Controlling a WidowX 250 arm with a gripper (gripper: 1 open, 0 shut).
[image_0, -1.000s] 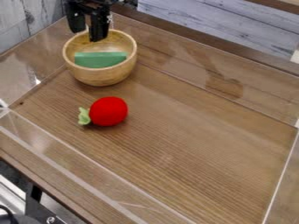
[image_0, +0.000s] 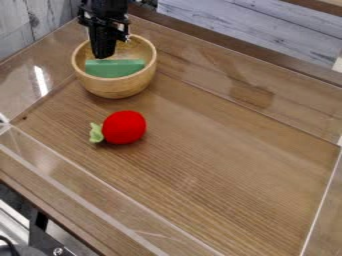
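A wooden bowl (image_0: 115, 86) sits at the upper left of the camera view with a green object (image_0: 120, 68) inside it. My black gripper (image_0: 102, 50) reaches down from the top edge to the back part of the bowl, just above the green object, and is shut with nothing visible between its fingers. A red fruit or toy with a green top, like a strawberry or tomato (image_0: 124, 127), lies on the table in front of the bowl.
The wooden table (image_0: 234, 160) is clear across the middle and right. A pale wall stands close at the far left behind the bowl.
My gripper has moved lower into the back of the bowl since about a second ago. The red item and the bowl look about where they were.
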